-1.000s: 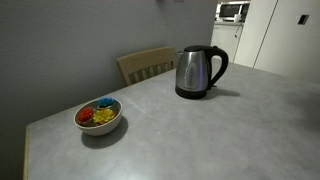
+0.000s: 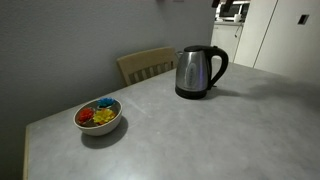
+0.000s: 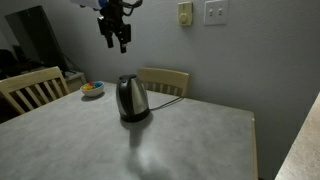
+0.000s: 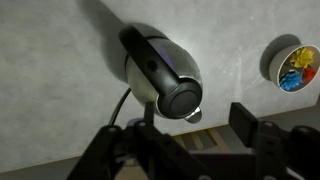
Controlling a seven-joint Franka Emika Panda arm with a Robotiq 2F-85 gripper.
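A steel kettle (image 2: 194, 72) with a black handle and lid stands upright on the grey table, left of centre in exterior view 2, where its body (image 3: 132, 98) shows whole. My gripper (image 3: 117, 45) hangs high above the table, fingers pointing down and apart, with nothing visible between them. From the wrist view I look down on the kettle's black handle (image 4: 150, 62); the gripper spans the lower middle of that picture, clear of the kettle. A white bowl (image 2: 99, 129) of red, yellow and blue pieces sits apart from the kettle.
Wooden chairs stand at the table edges, one chair (image 2: 146, 65) just behind the kettle and another chair (image 3: 31, 87) at the left. A dark cord (image 3: 168, 103) runs from the kettle's base. Much of the table (image 2: 190, 140) is bare.
Part of my gripper has come into view at the top edge of exterior view 1, above the kettle. The kettle and bowl have stayed in place.
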